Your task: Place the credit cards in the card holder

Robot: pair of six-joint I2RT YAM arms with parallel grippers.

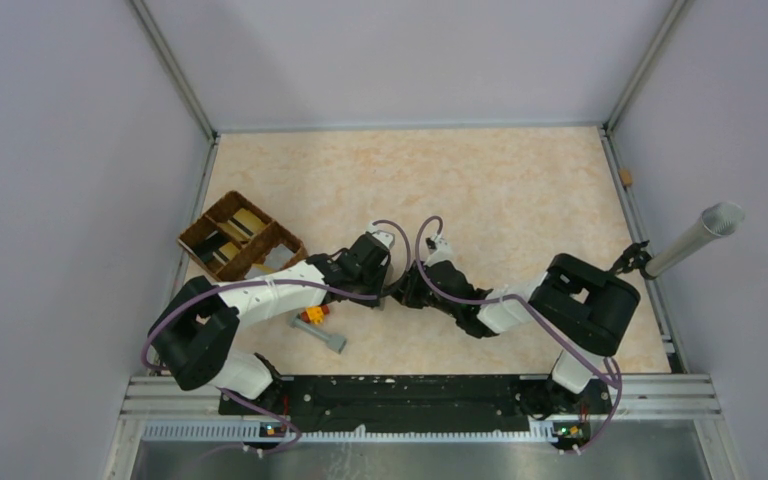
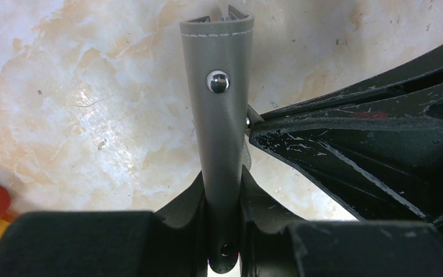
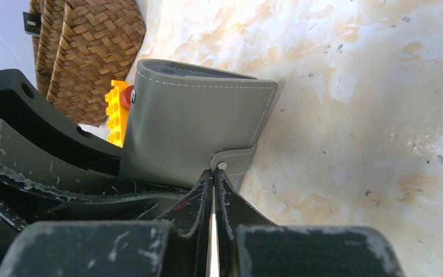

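The grey-green leather card holder point(image 2: 218, 127) stands on edge in my left gripper, which is shut on it near the middle of the table. In the right wrist view the holder point(image 3: 193, 115) shows its side, with a stitched flap and snap near the bottom. My right gripper is shut, its tips at that flap; whether anything thin is between them is hard to tell. A woven box point(image 1: 268, 231) at the left has compartments with cards point(image 1: 248, 220) and other flat items inside.
A yellow and red toy point(image 1: 315, 315) and a grey dumbbell-shaped object point(image 1: 315, 333) lie below my left arm. The back and right of the table are mostly clear. A silver cylinder point(image 1: 695, 235) stands out at the right edge.
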